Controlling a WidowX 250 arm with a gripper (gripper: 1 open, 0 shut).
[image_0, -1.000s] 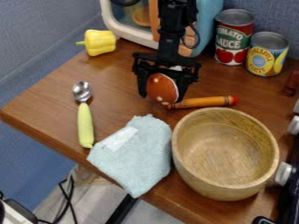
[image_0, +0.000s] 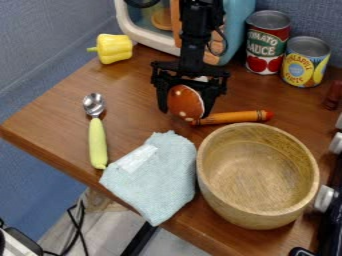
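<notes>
A black gripper (image_0: 186, 92) reaches down from the top centre of the camera view, its fingers either side of an orange-red round object (image_0: 186, 100); whether they grip it is unclear. An orange wooden stick (image_0: 241, 117) lies just right of that object. A wooden bowl (image_0: 258, 170) sits at front right, with a folded pale blue cloth (image_0: 150, 175) to its left. A spoon with a pale green handle (image_0: 98, 140) lies on the left.
A tomato sauce can (image_0: 266, 45) and a yellow-labelled can (image_0: 306, 65) stand at back right beside a toy appliance. A yellow pepper (image_0: 111, 48) lies at back left. Dark bottles line the right edge. The left of the table (image_0: 54, 125) is clear except for the spoon and the yellow pepper.
</notes>
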